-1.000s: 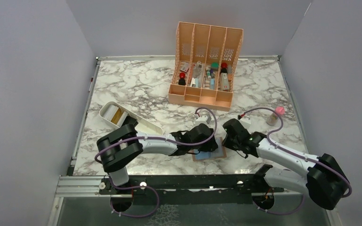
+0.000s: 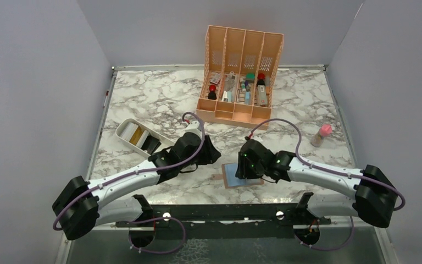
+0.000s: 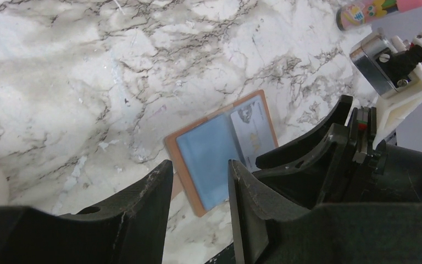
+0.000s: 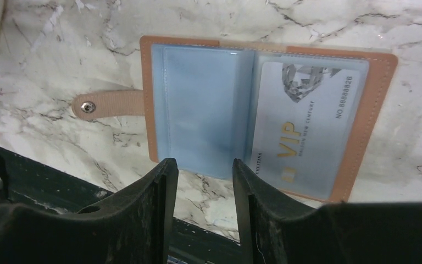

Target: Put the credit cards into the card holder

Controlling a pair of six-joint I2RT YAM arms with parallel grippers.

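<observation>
The open card holder [image 2: 230, 174] lies on the marble near the front edge, its clear blue left sleeve [image 4: 200, 104] showing no card and a silver VIP card [image 4: 305, 124] in its right sleeve. My right gripper is over it, fingertips apart at its lower edge in the right wrist view. My left gripper stands open, raised to the left of the holder, nothing between its fingers. The white box [image 2: 170, 144] at left holds several cards [image 2: 137, 135], partly hidden behind the left arm.
A peach organizer [image 2: 233, 113] with small items stands at the back. A pink-capped bottle [image 2: 321, 135] is at the right. The middle of the table is mostly clear.
My left gripper has drawn back up and left from the holder toward the white box. My right gripper has moved left over the holder.
</observation>
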